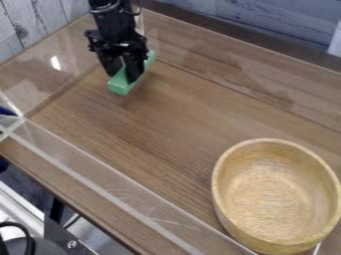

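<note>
My black gripper is at the upper left of the camera view, over the wooden table, shut on a green object that hangs below and between its fingers, partly hidden by them.
A large round tan bowl sits at the lower right. The wooden table is clear in the middle and upper right. A clear strip runs along its left side, with cables at the bottom left corner.
</note>
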